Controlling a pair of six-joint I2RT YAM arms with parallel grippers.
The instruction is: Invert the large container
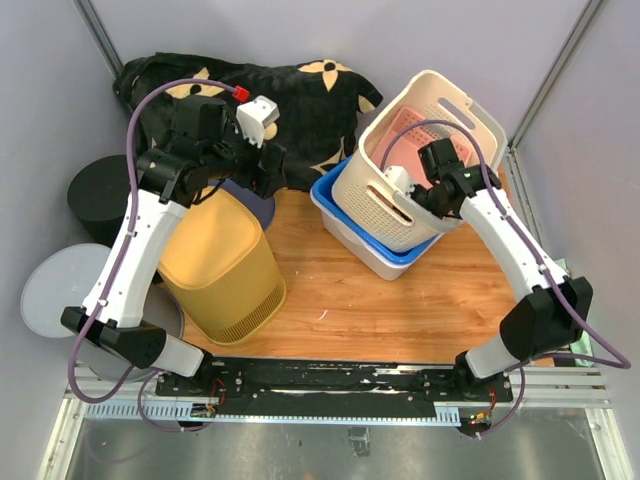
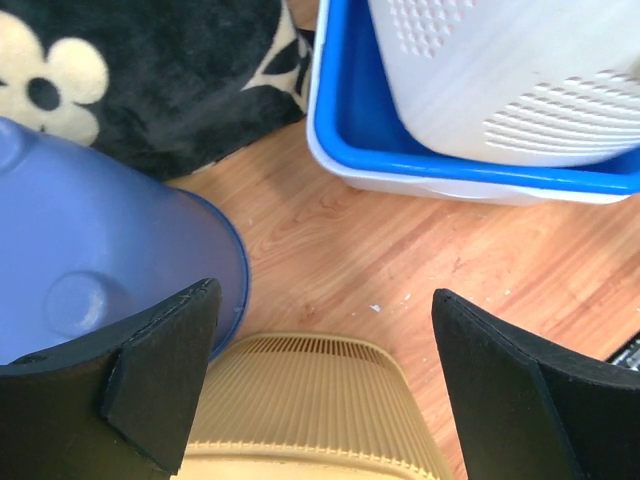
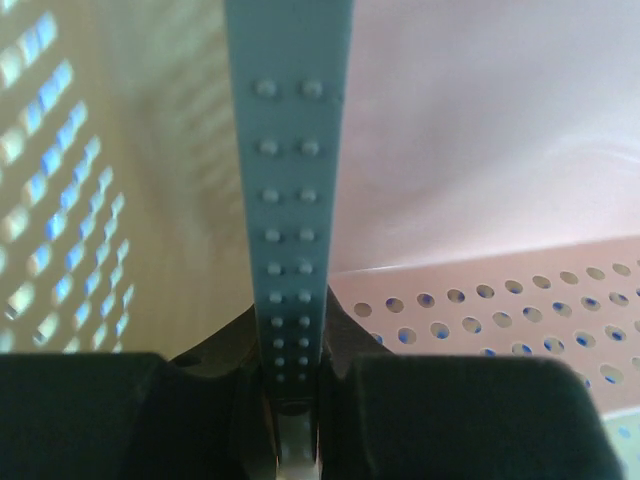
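Observation:
A big beige perforated basket [image 1: 362, 208] leans steeply, its open side toward the back wall, partly inside the blue tub [image 1: 338, 200]. Within the basket is a pink perforated basket [image 3: 500, 300]. My right gripper [image 1: 434, 198] reaches in from the front, its fingers shut on a grey-green strip [image 3: 285, 200] with rows of bumps, which runs up the right wrist view. Whether this strip belongs to the beige basket or the pink one, I cannot tell. My left gripper [image 1: 269, 172] hangs open and empty near the yellow bin [image 1: 225, 260], well left of the basket.
Under the blue tub's rim sits a white box [image 1: 372, 258]. A dark floral cushion [image 1: 300, 100] lies along the back wall. Beside the yellow bin are a blue bin [image 2: 130, 230] and round grey lids [image 1: 60, 285]. The wooden floor [image 1: 340, 320] is bare at front centre.

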